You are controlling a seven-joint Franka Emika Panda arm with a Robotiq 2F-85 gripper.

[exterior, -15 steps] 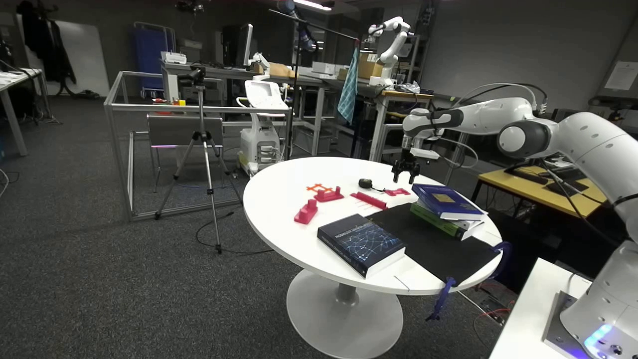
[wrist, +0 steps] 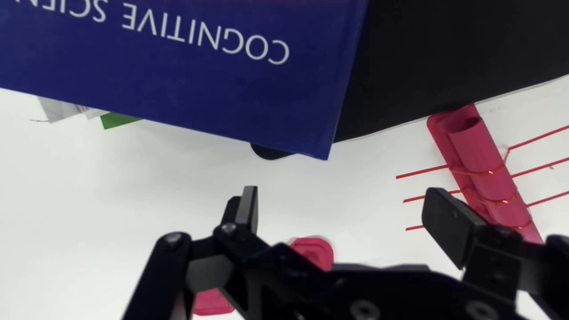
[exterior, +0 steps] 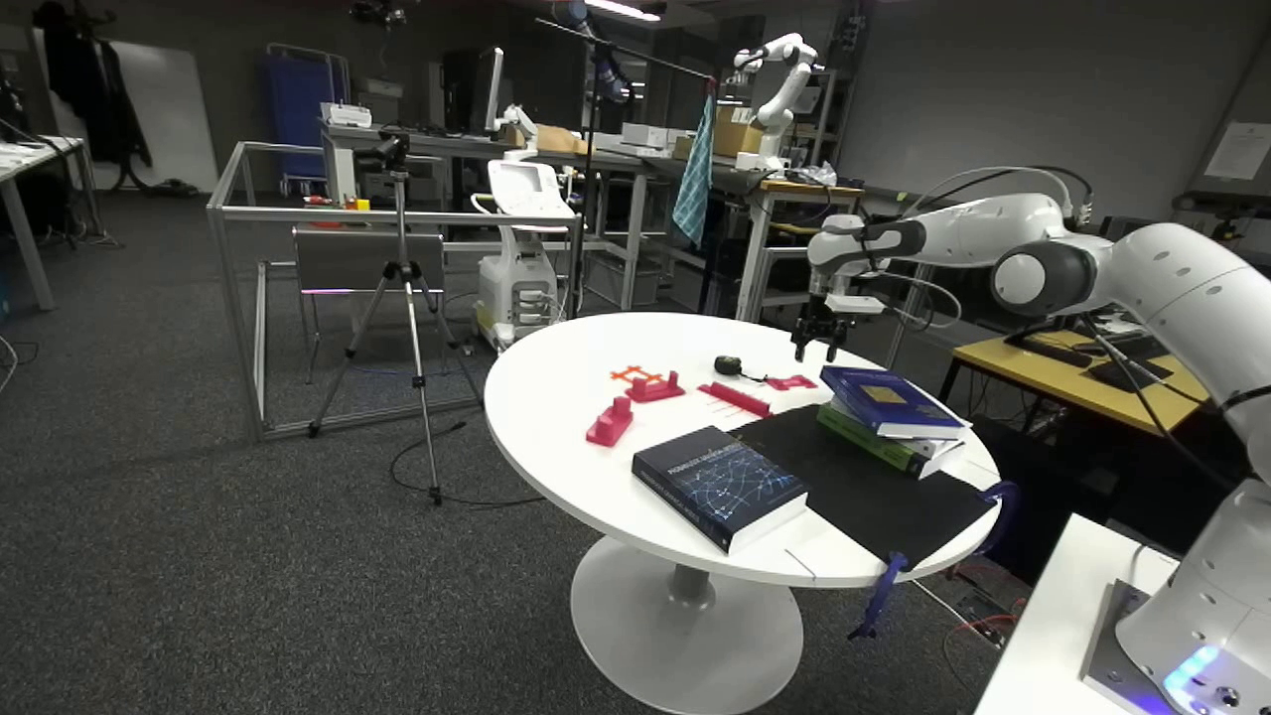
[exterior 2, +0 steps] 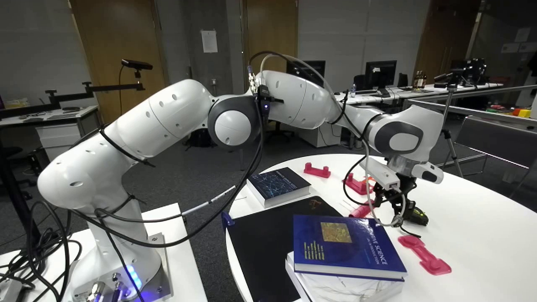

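My gripper stands open above the white table, its two black fingers wide apart and nothing held between them. In the wrist view the blue "Cognitive Science" book (wrist: 176,74) fills the upper left, ahead of the fingers. That book tops a stack with a white-covered book and a green book (exterior: 873,441). Beyond the right finger lies a pink tube-shaped piece (wrist: 493,160) with thin red rods. A flat pink piece (wrist: 315,250) is partly hidden under the gripper's body. Exterior view 1 has the gripper (exterior: 816,353) hanging behind the stack, clear of the tabletop.
A black mat (exterior: 882,495) lies beneath the stack. A dark thick book (exterior: 721,483) sits near the table's front edge. A tape measure (exterior: 728,365), pink holders (exterior: 611,422) and an orange frame (exterior: 635,374) are spread around. The table's left side (exterior: 548,381) holds two pink holders and the orange frame.
In exterior view 1 my gripper has shifted slightly to the right. The books and the pink pieces have stayed in place.
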